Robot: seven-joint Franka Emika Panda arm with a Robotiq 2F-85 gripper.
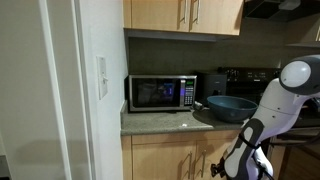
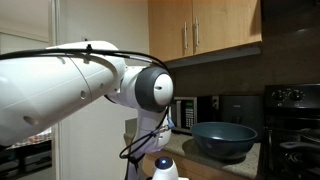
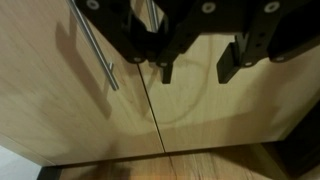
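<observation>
Two pale wood lower cabinet doors fill most of the wrist view, split by a thin dark seam. A long bar handle (image 3: 92,42) is on the left door; the other handle (image 3: 152,14) is partly covered by the gripper. My gripper is open in front of the right door, its dark fingers apart and only bare door visible between them. Both handles appear to lie left of the fingers. In exterior view 1 the gripper (image 1: 217,170) is low by the lower cabinet (image 1: 160,158). The arm hides it in exterior view 2.
A counter (image 1: 150,125) runs above the doors, bearing a microwave (image 1: 162,93) and a large dark blue bowl (image 1: 231,107) near the arm. A black stove (image 2: 292,125) stands at the right. Wood floor (image 3: 190,168) shows below the doors.
</observation>
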